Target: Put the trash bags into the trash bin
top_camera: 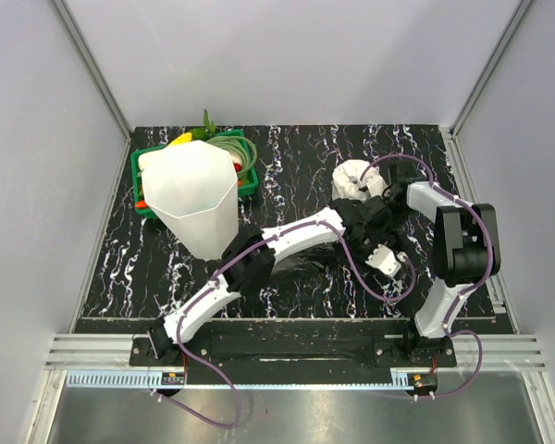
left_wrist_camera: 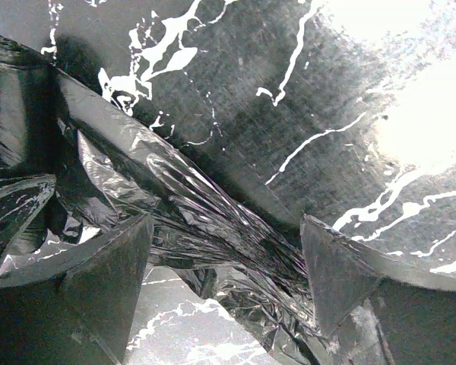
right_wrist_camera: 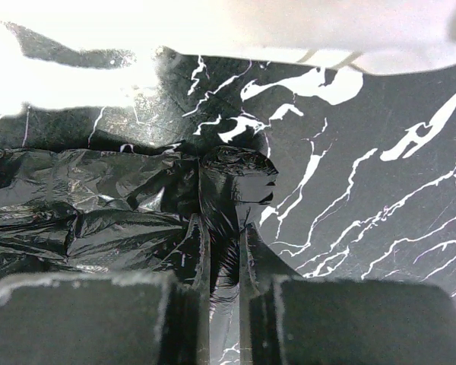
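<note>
A black plastic trash bag [left_wrist_camera: 137, 167] lies crumpled on the marbled table, running beneath my left gripper, which stands open over it with its fingers on either side of the plastic. In the right wrist view, my right gripper is shut on a bunched part of black bag [right_wrist_camera: 83, 205]. In the top view both grippers are close together at centre right, partly hidden by their arms. A tall white bin [top_camera: 190, 217], apparently the trash bin, stands on the left.
A green crate [top_camera: 245, 185] with vegetables stands behind the bin. A white crumpled sack [top_camera: 351, 171] sits at the back right, just beyond the grippers. The table's back middle and front left are clear.
</note>
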